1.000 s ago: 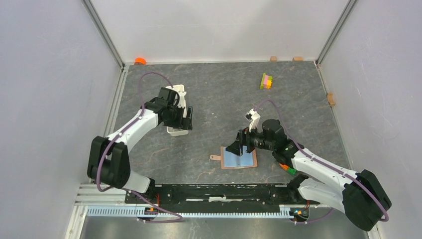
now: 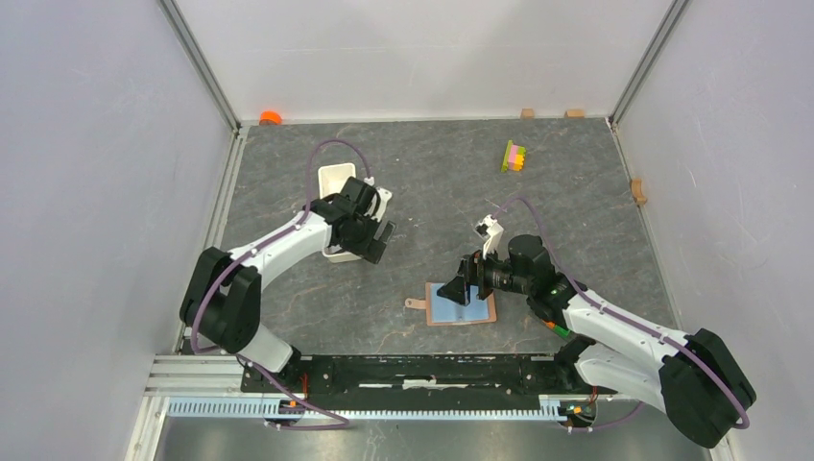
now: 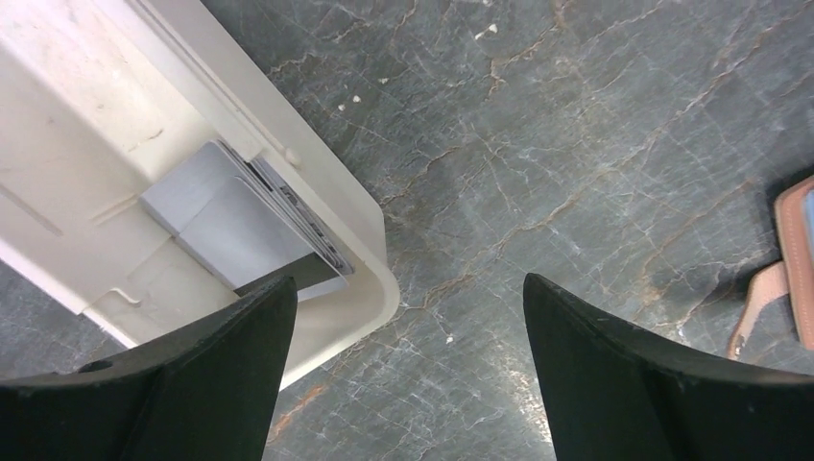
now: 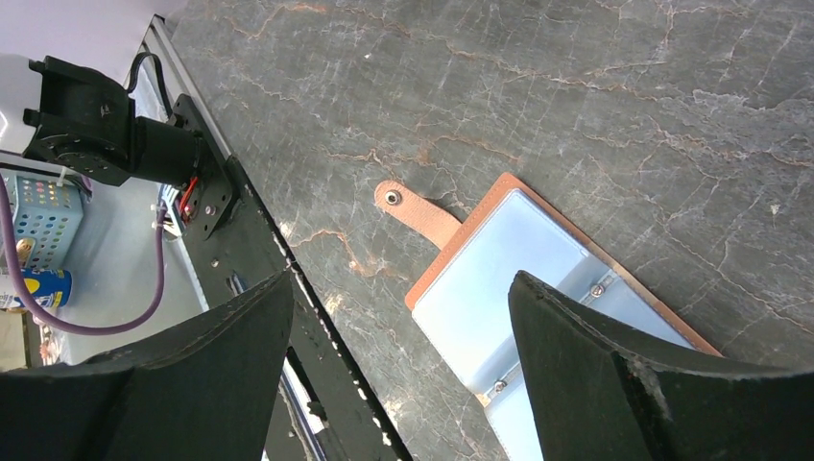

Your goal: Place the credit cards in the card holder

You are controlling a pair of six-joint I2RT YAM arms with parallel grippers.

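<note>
Several credit cards (image 3: 240, 230) lie in one end of a white tray (image 3: 346, 192), some flat and some leaning on edge against its side wall. Above that end hangs my left gripper (image 2: 381, 244), open and empty; in the left wrist view its fingers (image 3: 221, 365) stand wide apart, one over the tray's end and the other over bare table. The brown card holder (image 4: 504, 187) is spread open on the table, showing pale blue sleeves (image 4: 509, 279) and a snap strap (image 4: 422, 213). Over it my right gripper (image 2: 459, 283) stands open, nothing between its fingers.
Toy blocks (image 2: 514, 156) sit at the back right, and an orange object (image 2: 271, 117) at the back left corner. A green and orange item (image 2: 559, 330) is partly under the right arm. Bare table lies between tray and holder.
My left gripper has moved slightly to the right and toward the front. The right arm and the card holder look nearly unmoved.
</note>
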